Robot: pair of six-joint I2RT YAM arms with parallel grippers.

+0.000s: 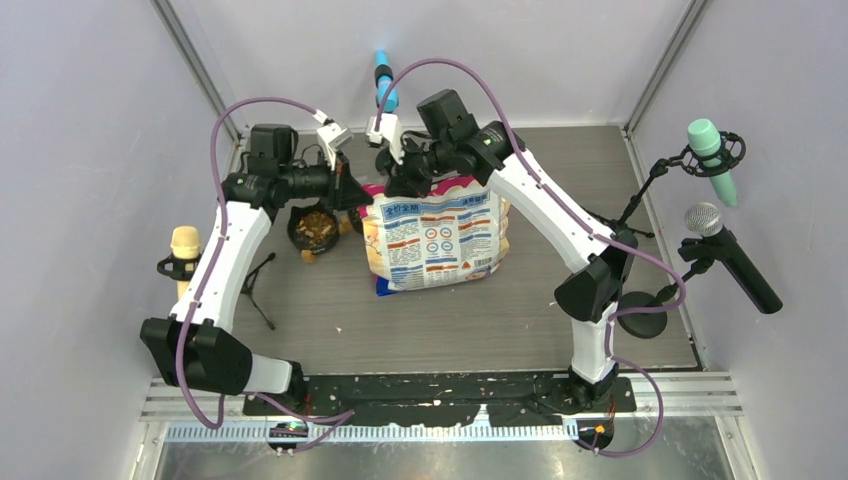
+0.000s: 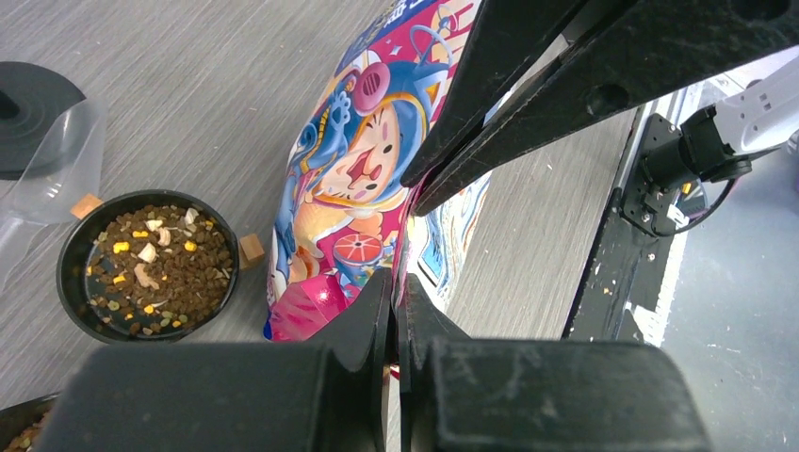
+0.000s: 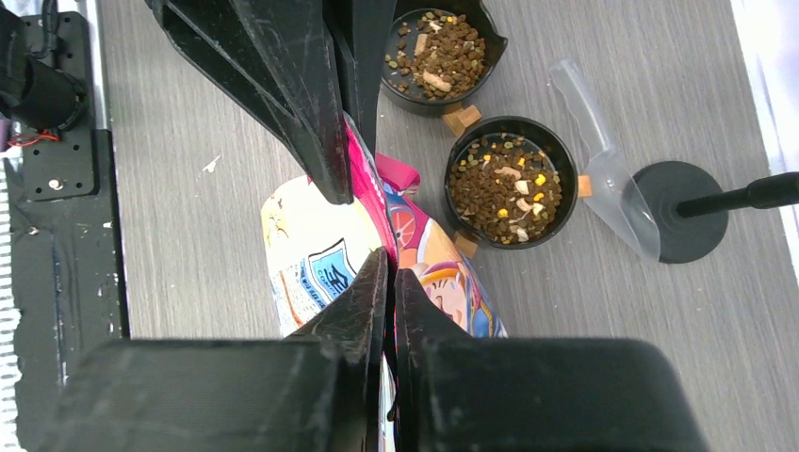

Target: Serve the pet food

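The printed pet food bag (image 1: 435, 240) lies upright-printed in the table's middle. My left gripper (image 1: 360, 197) and my right gripper (image 1: 395, 185) are both at its pink top edge, close together. In the left wrist view, my left gripper is shut on the bag's edge; in the right wrist view, my right gripper is shut on it too. Two black bowls (image 3: 509, 188) holding kibble stand beside the bag; the top view shows one bowl (image 1: 313, 228) left of it.
A clear plastic scoop (image 3: 612, 198) lies by the bowls, near a round black stand base (image 3: 680, 235). Microphones on stands, including a black one (image 1: 740, 265), line the sides. The front of the table (image 1: 450, 330) is mostly clear.
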